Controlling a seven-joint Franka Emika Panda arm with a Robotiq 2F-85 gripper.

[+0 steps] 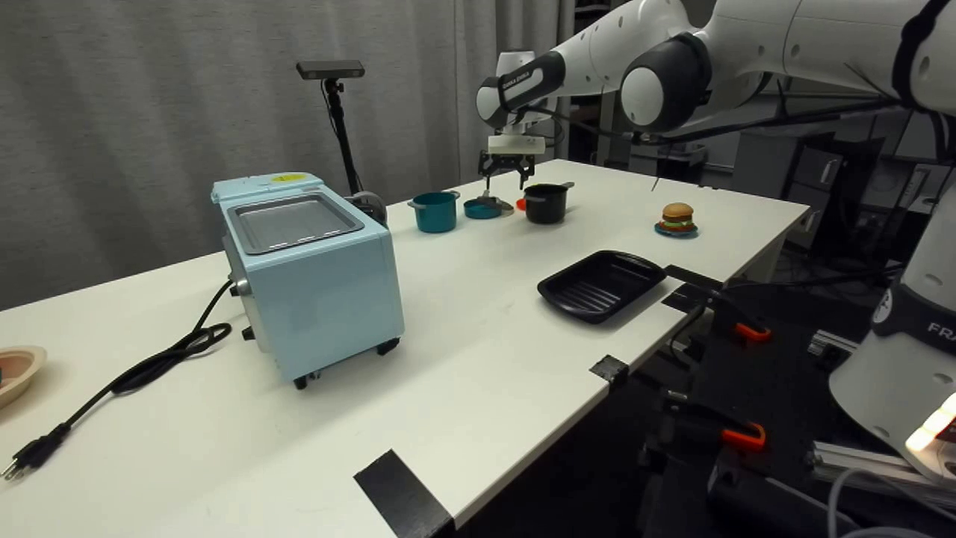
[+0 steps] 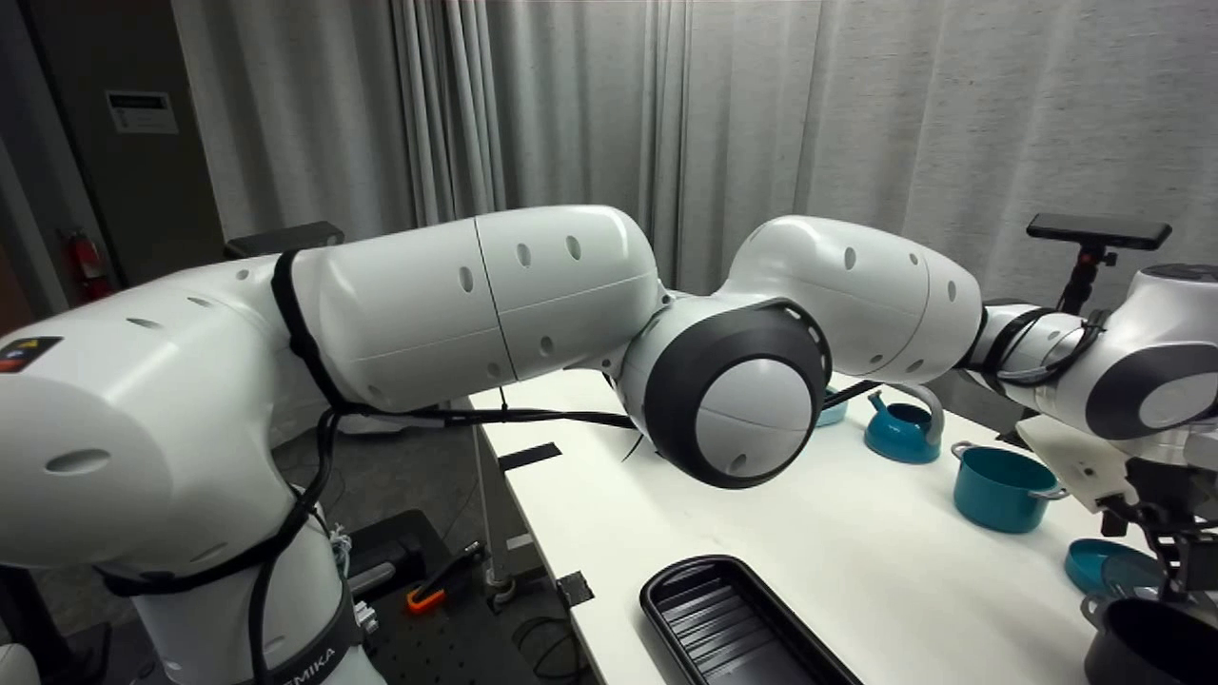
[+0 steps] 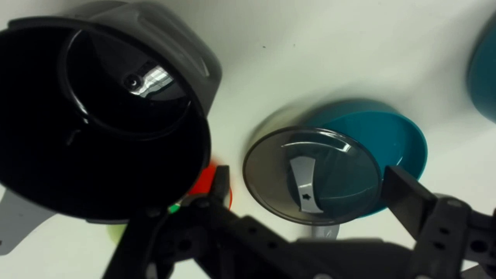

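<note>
My gripper is open above a clear glass lid (image 3: 265,172) with a grey handle (image 3: 304,179), and nothing is held between its fingers. In the wrist view the lid leans partly over a teal pan (image 3: 400,139), whose grey handle shows below it. Left of the lid stands a deep black pot (image 3: 153,200), close to one finger. A red item (image 3: 203,181) lies partly hidden behind that pot and finger. From across the table, in exterior view 1, the gripper (image 1: 508,179) hangs just over the lid and pan.
A teal pot (image 1: 436,214) stands left of the pan. Nearer are a blue toaster oven (image 1: 327,296), a black tray (image 1: 602,285) and a toy burger (image 1: 677,217). A teal kettle (image 2: 902,434) sits farther along. The table's middle is mostly bare.
</note>
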